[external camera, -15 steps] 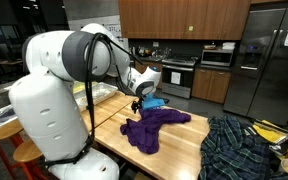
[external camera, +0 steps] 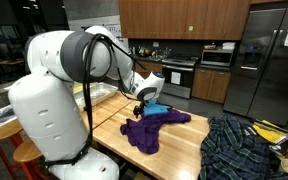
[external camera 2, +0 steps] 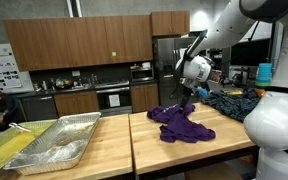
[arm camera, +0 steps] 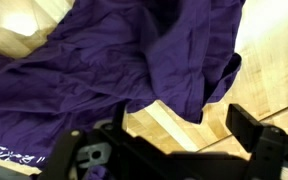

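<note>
A dark purple cloth (external camera: 141, 133) lies crumpled and spread over the wooden table (external camera: 172, 151). In the wrist view the same cloth (arm camera: 99, 60) fills much of the picture, with folds and bare wood showing around it. Above it hangs my gripper (external camera: 138, 107), its fingers apart and nothing between them. From the wrist, the two dark fingers of the gripper stand wide at the lower edge, bare table and a cloth edge beyond the gap. Exterior view 2 shows the gripper (external camera 2: 183, 101) over the cloth (external camera 2: 179, 125) too.
Dark patterned fabric (external camera: 234, 148) is heaped at the table's right side. A foil tray (external camera 2: 56, 143) and a yellow-green tray (external camera 2: 12, 146) occupy the left in exterior view 2. Bare wood lies between the purple cloth and the patterned heap.
The arm's wrist and gripper have shifted slightly in exterior view 1. The purple cloth looks unchanged on the table.
</note>
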